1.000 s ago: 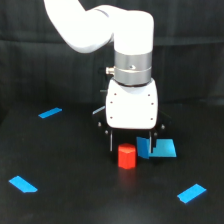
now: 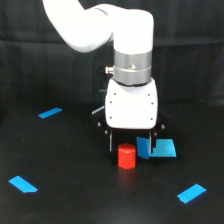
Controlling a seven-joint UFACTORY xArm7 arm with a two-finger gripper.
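Observation:
A small red block [image 2: 126,156] sits on the dark surface near the middle of the view. Just behind it to the right is a small blue block [image 2: 142,148]. Above both hangs my gripper [image 2: 131,143], its white hand pointing down. The dark fingers are hard to make out against the black background, but they appear spread wide to the left and right, with nothing held between them. How far the fingertips are from the blocks in depth cannot be told.
A light-blue flat patch [image 2: 163,148] lies right of the blue block. Blue strips mark the surface at the back left [image 2: 50,113], front left [image 2: 22,184] and front right [image 2: 191,193]. Elsewhere the dark surface looks clear.

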